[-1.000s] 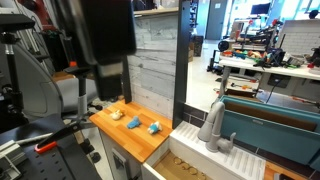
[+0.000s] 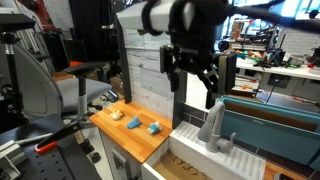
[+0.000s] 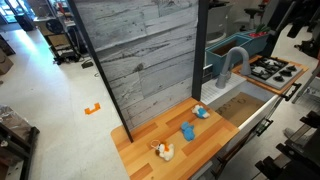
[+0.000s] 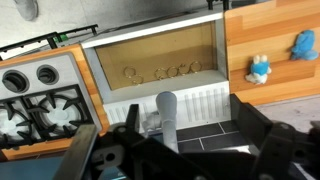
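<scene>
My gripper (image 2: 192, 88) hangs open in the air above the counter, its two dark fingers (image 4: 245, 122) well apart. Below it is a white sink (image 2: 212, 158) with a brown bottom on which several small rings (image 4: 162, 72) lie. A grey faucet (image 4: 167, 108) shows between the fingers from above, far below them. On the wooden counter (image 3: 150, 138) stand a blue-and-white toy figure (image 3: 201, 111), a blue toy (image 3: 187, 131) and a white-and-orange toy (image 3: 163, 150). Nothing shows held.
A stove (image 3: 272, 70) with burners and knobs lies on the sink's other side. Behind the sink runs a teal bin (image 2: 268, 130). A dark post (image 2: 190, 60) and a whitish plank wall (image 3: 150, 65) rise behind the counter. Bare wood lies around the toys.
The arm has moved away from the exterior camera, over the counter and toward the sink, showing smaller now. The toys, sink and faucet have stayed put.
</scene>
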